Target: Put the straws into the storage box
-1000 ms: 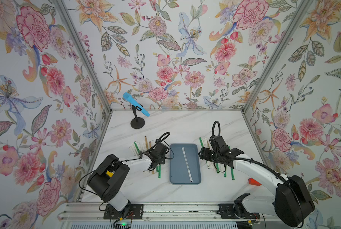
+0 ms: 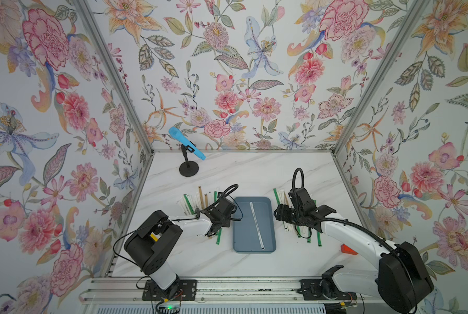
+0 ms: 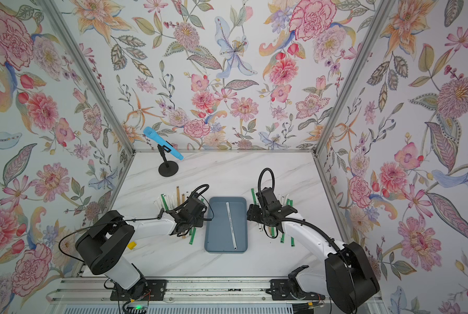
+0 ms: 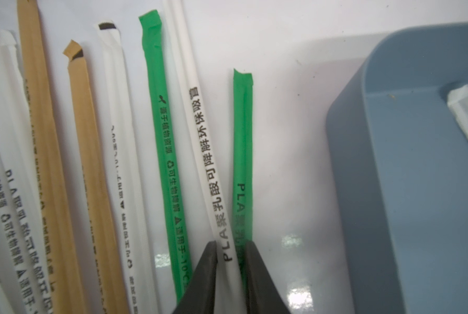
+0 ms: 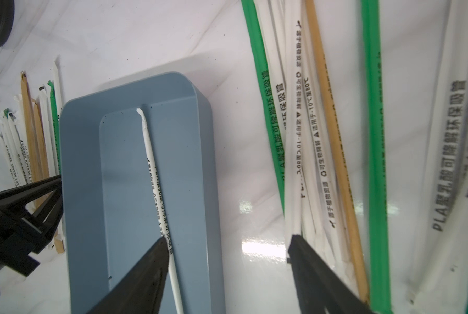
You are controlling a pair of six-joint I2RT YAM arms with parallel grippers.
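Observation:
The blue-grey storage box [image 2: 243, 219] holds one white straw [image 5: 158, 198]. Left of it, white, brown and green wrapped straws lie side by side. My left gripper is down on them, its fingers part open around the lower end of a white straw [image 4: 207, 178] beside a short green straw [image 4: 242, 130]; whether it grips is unclear. Right of the box, my right gripper stands open above another group of straws [image 5: 296, 130], with nothing visible between its fingers.
A black stand with a light-blue bar [image 2: 187, 141] stands at the back left. The back of the white table [image 2: 255, 170] is clear apart from the black stand with the light-blue bar. An orange object [image 2: 349, 249] lies at the front right.
My left gripper has shifted slightly to the right, toward the box. My right gripper has moved very slightly down. The straw in the box is unchanged.

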